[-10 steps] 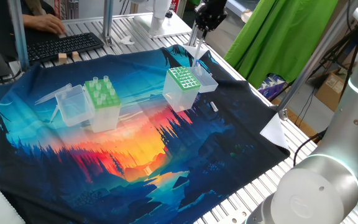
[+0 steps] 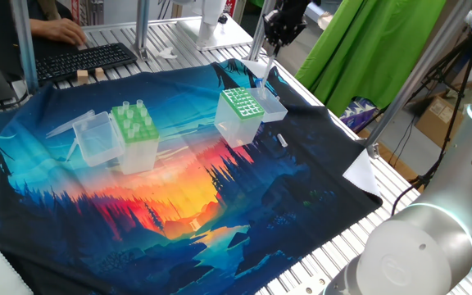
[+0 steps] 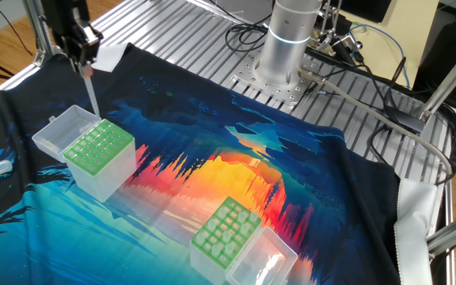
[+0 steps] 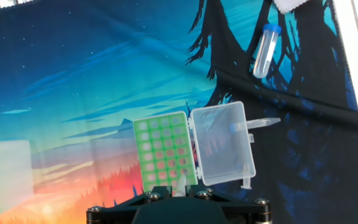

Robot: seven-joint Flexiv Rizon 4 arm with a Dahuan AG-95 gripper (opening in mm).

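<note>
My gripper [image 2: 274,49] is shut on a slim translucent pipette tip [image 2: 267,72] that points down. In the second exterior view the tip [image 3: 93,99] hangs beside a clear box with a green rack top [image 3: 100,146], its lid [image 3: 62,131] folded open. In the wrist view my gripper shows at the bottom edge, the held tip [image 4: 181,183] in front of the green rack [image 4: 165,146]. Whether the tip touches anything cannot be told. A second box with a green rack [image 2: 133,123] has several tubes or tips standing up in it.
A blue-capped tube [image 4: 266,53] lies on the cloth, and a tapered tip [image 4: 265,123] pokes out beside the open lid [image 4: 219,143]. The second box's lid [image 2: 98,138] also stands open. The cloth's middle is clear. A keyboard [image 2: 84,61] sits at the back.
My gripper has shifted slightly to the right and a little lower in the first exterior view, with the tip still in it. The boxes have stayed where they were.
</note>
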